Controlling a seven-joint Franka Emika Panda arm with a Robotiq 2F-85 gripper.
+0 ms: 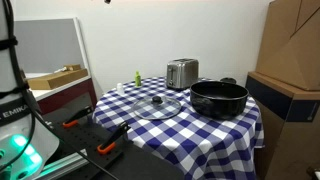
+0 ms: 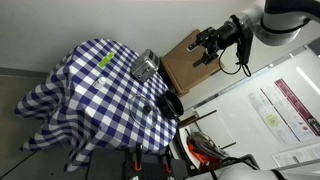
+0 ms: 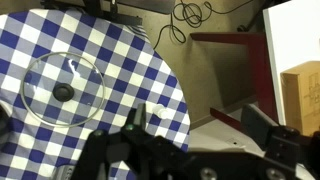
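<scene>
My gripper is open, its fingers wide apart along the bottom of the wrist view with nothing visible between them. It hangs high above, near the table's edge; exterior view 2 shows the gripper (image 2: 203, 42) at upper right. On the checkered table lies a glass lid (image 1: 140, 112) with a black knob (image 3: 63, 92). Beside it stands a black pot (image 1: 219, 104), and behind them a silver toaster (image 1: 183, 74). Farther left are a small white object (image 1: 120, 88) and a green object (image 1: 138, 79). The pot's inside is mostly hidden.
The checkered cloth (image 3: 115, 55) covers the table around the lid. Cardboard boxes (image 1: 60, 77) sit at the left, and a large brown box (image 1: 290, 50) rises at the right. Loose cables (image 3: 185, 14) lie beyond the table edge.
</scene>
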